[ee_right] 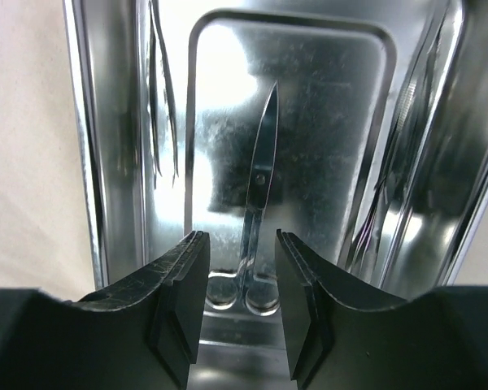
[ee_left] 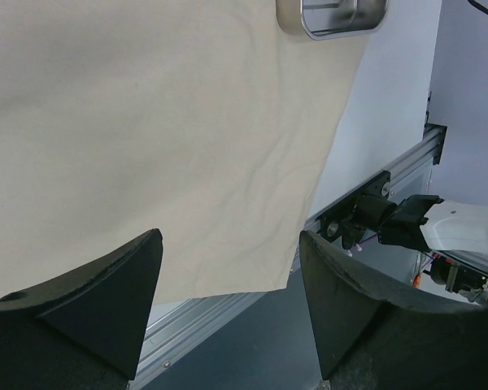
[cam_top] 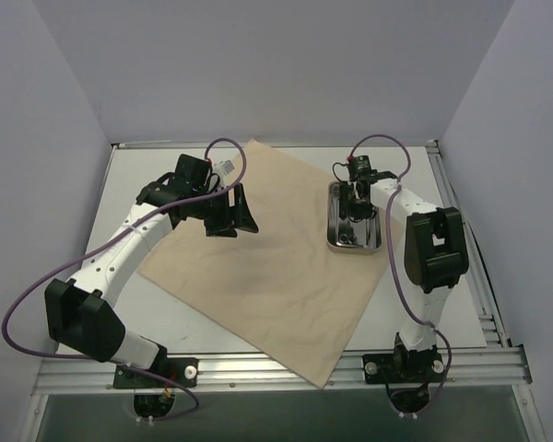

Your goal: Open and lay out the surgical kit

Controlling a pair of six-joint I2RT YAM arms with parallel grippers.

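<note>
The steel kit tray (cam_top: 355,244) sits on the cloth at the right, beneath my right gripper (cam_top: 355,207). In the right wrist view, scissors (ee_right: 260,178) lie in the middle of the tray, with thin instruments (ee_right: 169,97) at left and more instruments (ee_right: 407,162) along the right side. My right gripper is open over the scissors' handles, nothing between its fingers. My left gripper (cam_top: 230,221) hangs open over the middle-left of the cloth, empty.
A large beige cloth (cam_top: 258,285) covers much of the white table and is bare apart from the tray. Metal rails (cam_top: 258,364) edge the table, with walls around.
</note>
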